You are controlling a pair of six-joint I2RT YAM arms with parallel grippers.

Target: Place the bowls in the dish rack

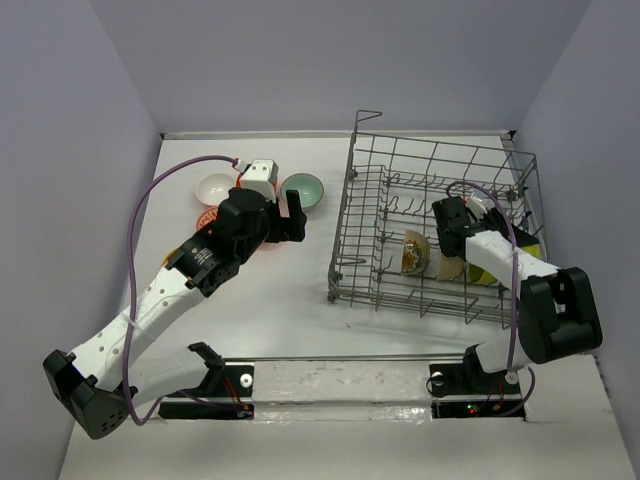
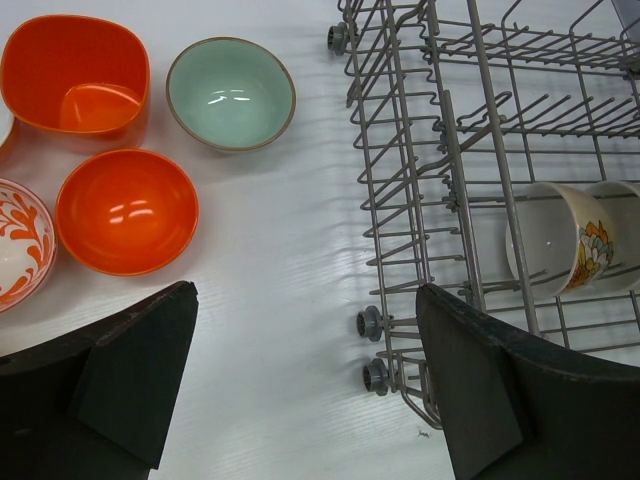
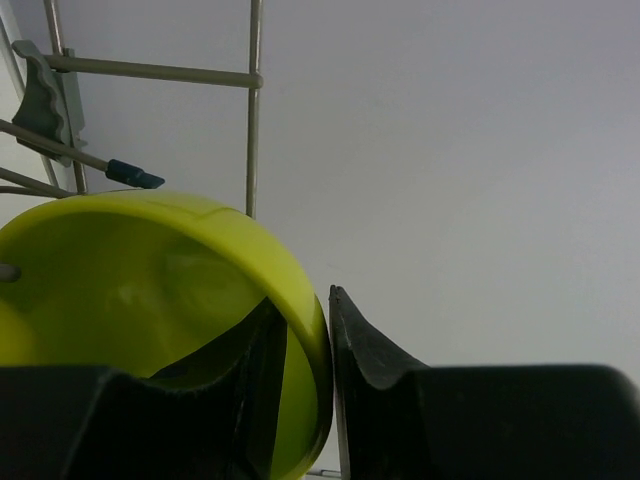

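Note:
At the rack's right end, my right gripper has its fingers on either side of the rim of a yellow-green bowl (image 3: pixel 180 212), one inside and one outside. A little room shows between the inner finger and the wall. My left gripper stands wide open and empty above the table, left of the dish rack (image 2: pixel 395 215). Beneath and beyond it are a green bowl (image 2: pixel 230 95), a round orange bowl (image 2: pixel 128 212), a deeper orange bowl (image 2: pixel 75 70) and a patterned bowl (image 2: pixel 20 245). A white bowl (image 1: pixel 214 188) lies farther left.
In the rack's front row, a flower-patterned bowl (image 1: pixel 413 254), a beige bowl (image 1: pixel 450 267) and another yellow-green bowl (image 1: pixel 483 275) stand on edge. Walls close in the sides; one (image 3: pixel 450 200) is close to my right gripper. The table (image 1: pixel 285 310) before the left arm has several bowls on it.

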